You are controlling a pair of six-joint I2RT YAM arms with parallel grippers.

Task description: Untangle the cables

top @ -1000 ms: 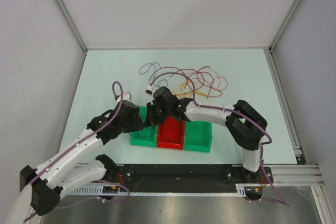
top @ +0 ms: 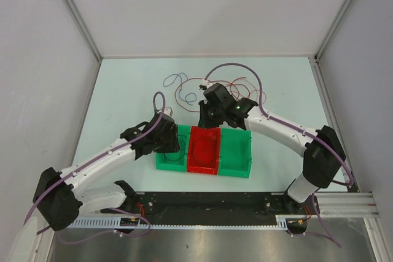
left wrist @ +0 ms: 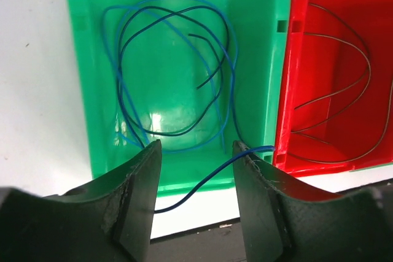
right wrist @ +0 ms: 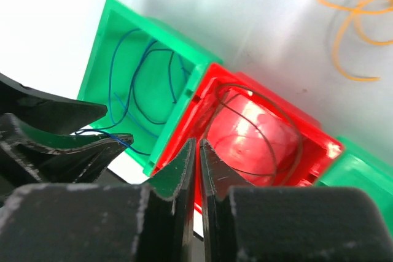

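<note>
In the left wrist view, blue cables (left wrist: 230,84) lie coiled in a green compartment (left wrist: 77,41). My left gripper is above its near edge, fingers clearly apart; a dark blue strand crosses the gap and drapes over the right fingertip (left wrist: 242,151). From the right wrist view, that strand also lies along one left finger (right wrist: 92,145). My right gripper hovers over the red compartment (right wrist: 218,78), its fingers almost together with a thin gap and nothing visible between them. A dark cable (right wrist: 270,142) loops inside that compartment.
The right green compartment (top: 234,151) looks empty. Behind the box lie tangled red cables (top: 245,81), orange cables (right wrist: 356,10) and a small blue loop (top: 174,80). White table (top: 123,90) is clear on both sides.
My right gripper has moved right and back, away from the left one. The left gripper has shifted slightly right.
</note>
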